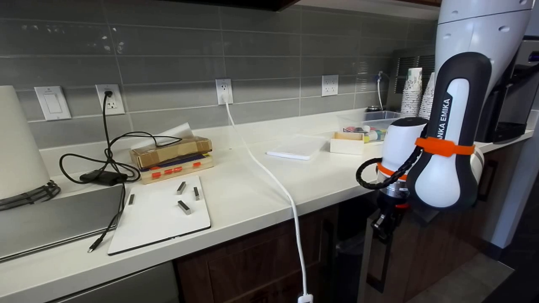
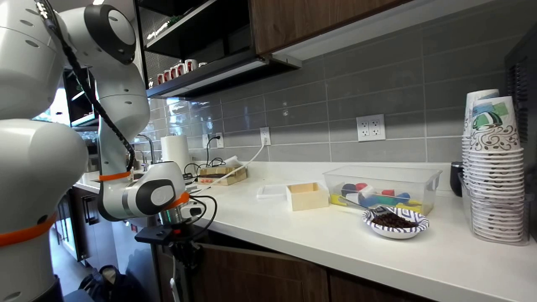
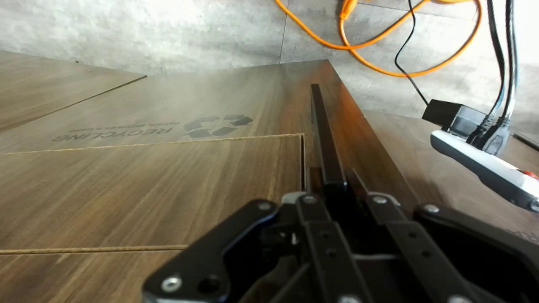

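A dark wooden cabinet door marked RECYCLING [image 3: 262, 96] stands swung out from under the counter. Its long black bar handle [image 3: 326, 134] runs down into my gripper in the wrist view, and the fingers are shut around its near end. In exterior view 1 the gripper [image 1: 382, 228] is at the top of the handle [image 1: 381, 265], below counter height. The contact itself is dark and partly hidden there. Exterior view 2 shows the gripper [image 2: 187, 254] in front of the cabinets, its fingers hard to make out.
Inside the open cabinet is a dark bin [image 1: 349, 260]. A white cable [image 1: 283, 189] hangs over the counter edge left of the door. Above, the counter [image 1: 313, 176] holds a small box [image 1: 347, 145] and a patterned bowl [image 2: 395, 231]. An orange cord [image 3: 371, 43] lies on the floor.
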